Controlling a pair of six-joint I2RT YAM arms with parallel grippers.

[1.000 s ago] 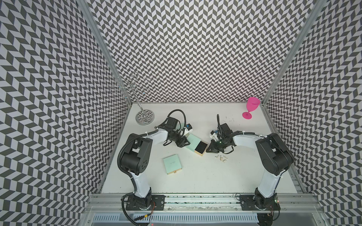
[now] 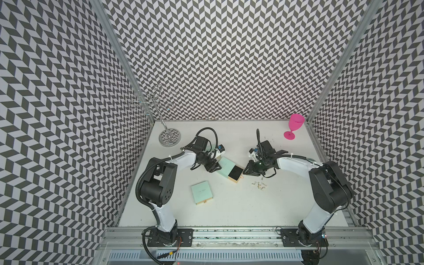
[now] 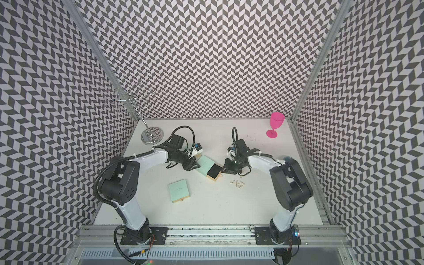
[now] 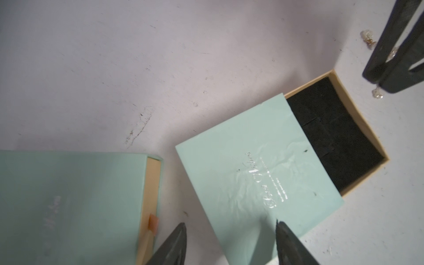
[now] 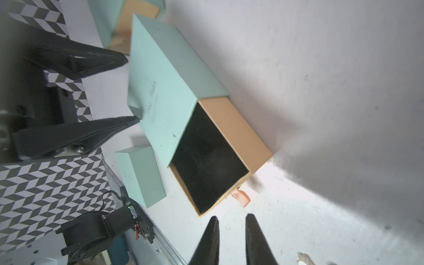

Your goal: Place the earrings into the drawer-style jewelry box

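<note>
A mint jewelry box lies in the middle of the table, its drawer pulled out toward the right, showing black padding; I see no earrings in the exposed part. My left gripper is open over the box's covered end, nothing visible between its fingers. My right gripper is just right of the drawer, fingers part open with nothing visible between them. Small earrings lie scattered on the table near and in front of the right gripper.
A second mint box lies front left, and another mint box is partly behind the left arm. A chrome stand is back left, a pink goblet back right. The front middle is clear.
My right arm has shifted slightly right and back. The left arm has moved very little, and the box looks unmoved.
</note>
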